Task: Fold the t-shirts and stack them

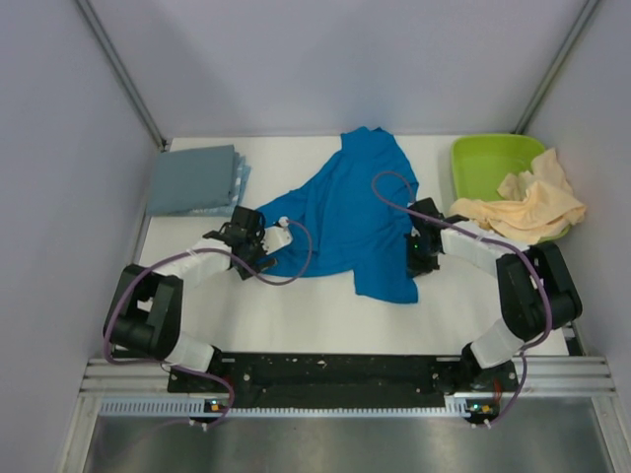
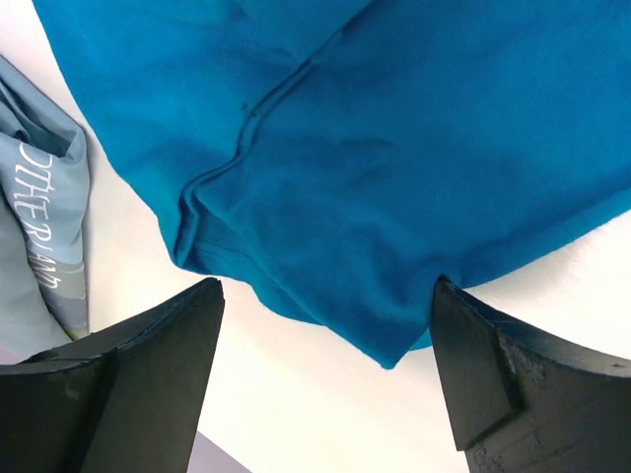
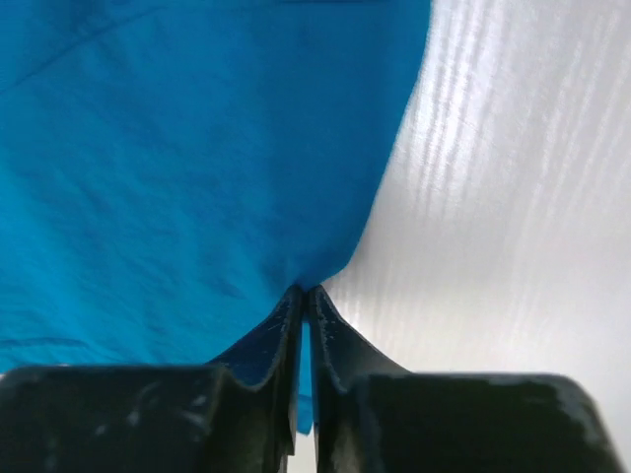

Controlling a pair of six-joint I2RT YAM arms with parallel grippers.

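A blue t-shirt lies spread across the middle of the table, its left part rumpled. My left gripper is part open over the shirt's lower left corner, its right finger touching a folded bit of fabric, as the left wrist view shows. My right gripper is shut at the shirt's right edge near the lower flap, its tips at the fabric; whether cloth is pinched between them I cannot tell for sure.
A grey-blue folded stack sits at the back left. A green basket with cream cloths stands at the back right. The front of the table is bare.
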